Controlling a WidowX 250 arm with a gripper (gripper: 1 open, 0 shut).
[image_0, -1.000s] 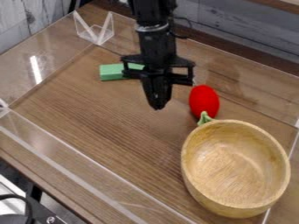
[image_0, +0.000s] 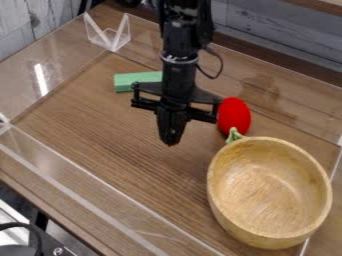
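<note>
My gripper (image_0: 170, 130), black, hangs over the middle of the wooden table (image_0: 107, 170), shut, with nothing seen between its fingers. A red object with a green stem (image_0: 235, 115), like a pepper, lies to its right. A green block (image_0: 135, 82) lies behind it on the left, partly hidden by the arm. A large tan bowl (image_0: 267, 200) sits at the front right.
A clear plastic object (image_0: 107, 30) stands at the back left. Walls edge the table at the back and left. The front left and middle of the table are clear.
My gripper has moved a little toward the front of the table and slightly down in the view. The objects on the table stay where they were.
</note>
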